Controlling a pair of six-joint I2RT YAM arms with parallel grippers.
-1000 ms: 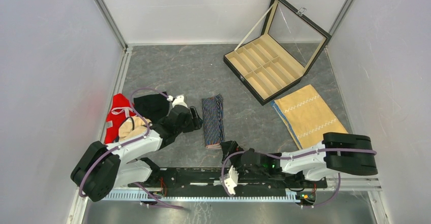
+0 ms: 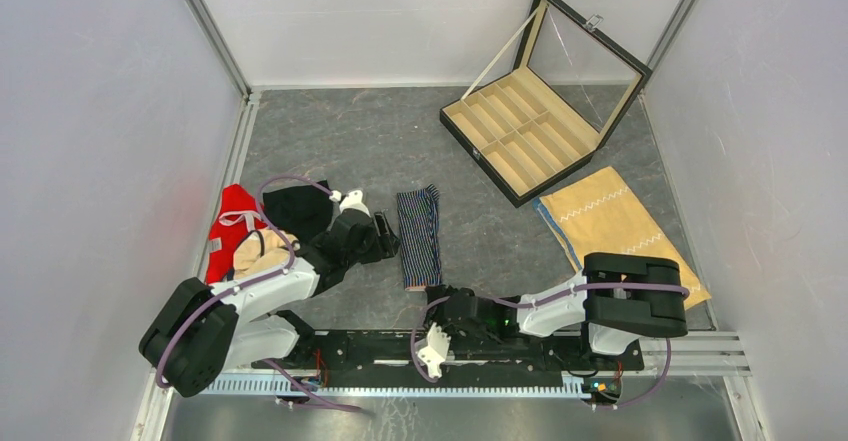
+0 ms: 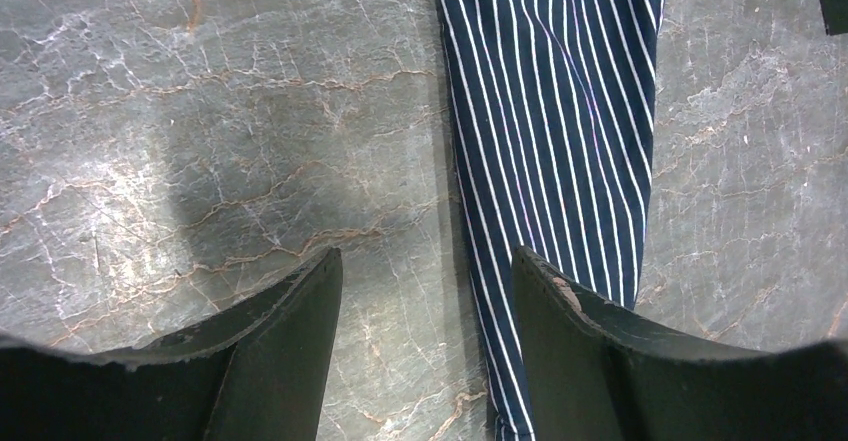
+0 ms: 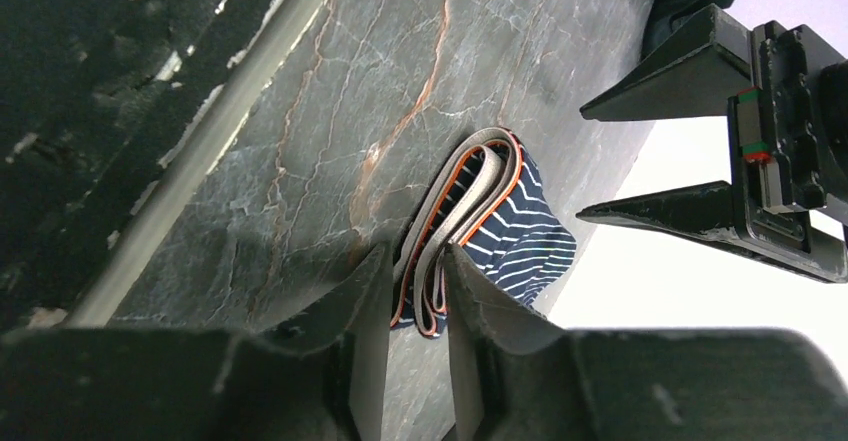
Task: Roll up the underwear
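Observation:
The navy striped underwear (image 2: 418, 236) lies folded into a long strip on the grey floor; in the right wrist view its waistband end (image 4: 470, 191) shows stacked grey bands with orange edging. My left gripper (image 2: 384, 233) hovers just left of the strip, open; in its wrist view the fingers (image 3: 277, 331) have the striped cloth (image 3: 550, 121) beside and beneath them. My right gripper is at the near end of the strip, fingertips a short gap apart at the waistband; whether they touch it is unclear.
An open compartment box (image 2: 515, 136) stands at the back right, a yellow cloth (image 2: 610, 211) at the right. Red (image 2: 228, 221), black (image 2: 295, 206) and beige clothes lie at the left. Floor behind the strip is clear.
My right arm has moved leftward along the front edge to the near end of the strip. The left arm and underwear look essentially unchanged.

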